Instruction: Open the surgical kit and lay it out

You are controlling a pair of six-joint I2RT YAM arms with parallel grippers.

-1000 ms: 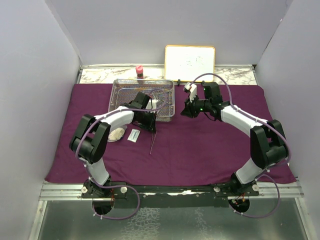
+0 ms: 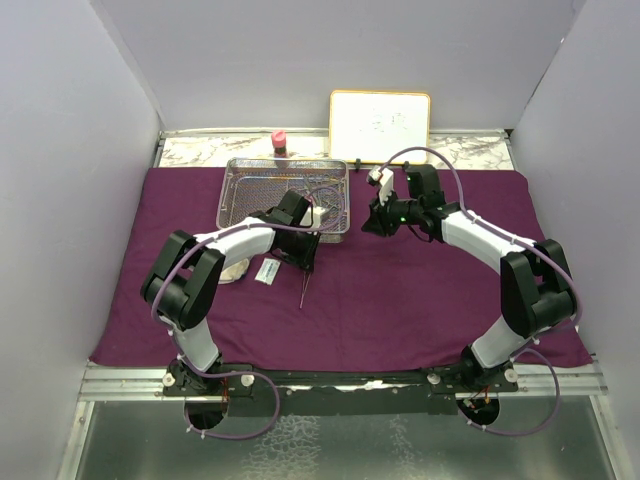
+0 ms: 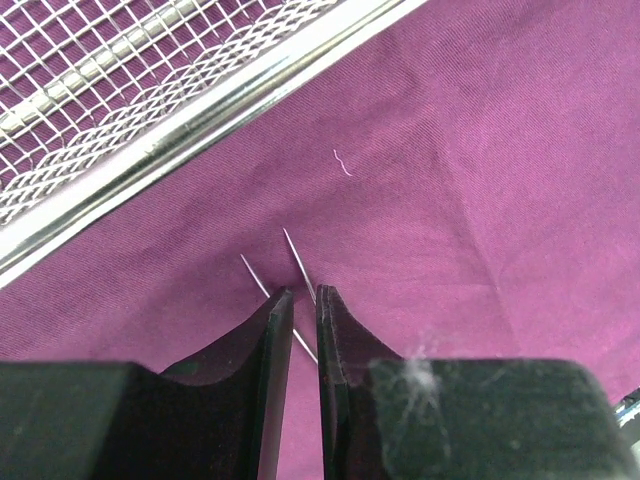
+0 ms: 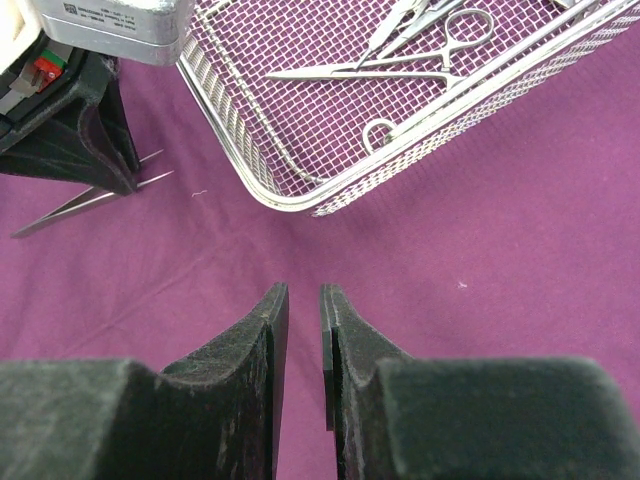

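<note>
A wire instrument tray (image 2: 228,200) holds scissors (image 4: 452,60) and other steel instruments, seen in the right wrist view. On the purple drape below it lie slender forceps (image 3: 260,282), their tips visible in the left wrist view. My left gripper is low over the forceps, fingers close together with a narrow gap; whether they grip the metal is unclear. My right gripper hangs over bare drape right of the tray, fingers slightly apart with nothing visible between them.
A small white packet (image 2: 268,271) and a pale bundle (image 2: 232,272) lie left of the forceps. A whiteboard (image 2: 380,125) and pink-capped bottle (image 2: 279,144) stand at the back. The drape's right front is clear.
My left gripper has shifted slightly right and toward the front, over the forceps, since a second ago. The right arm shows no visible change.
</note>
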